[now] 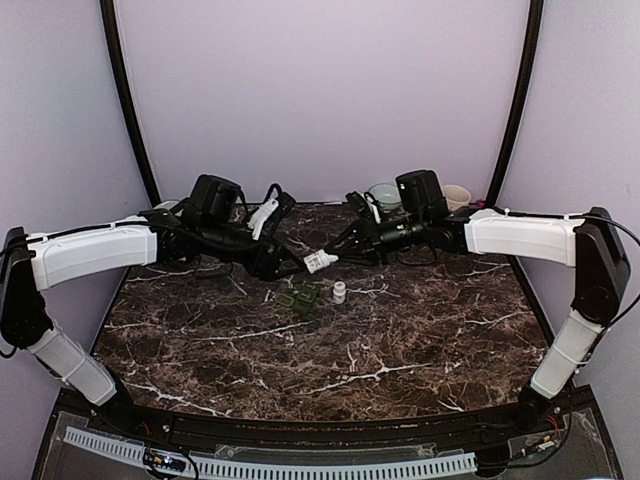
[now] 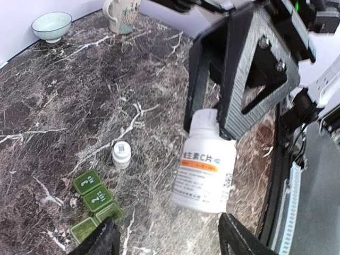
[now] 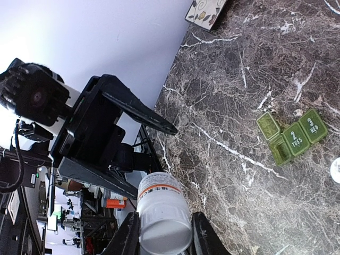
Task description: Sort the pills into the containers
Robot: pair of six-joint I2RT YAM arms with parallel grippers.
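A white pill bottle with an orange-striped label (image 2: pixel 199 172) is held in the air by my right gripper (image 1: pixel 333 254), which is shut on its cap end; the label end points toward my left gripper. Open and empty, my left gripper stands a short way off from the bottle. Below on the table lies a green pill organizer (image 3: pixel 297 138) with TUES and WED lids shut and one end compartment's lid (image 3: pixel 268 125) folded open. A small white bottle (image 2: pixel 121 154) stands upright beside it. No loose pills can be made out.
At the back right are a pale bowl (image 2: pixel 52 25) and a mug (image 2: pixel 121 13). A flower-patterned box (image 3: pixel 206 11) sits at the table's left side. The front of the marble table (image 1: pixel 330 370) is clear.
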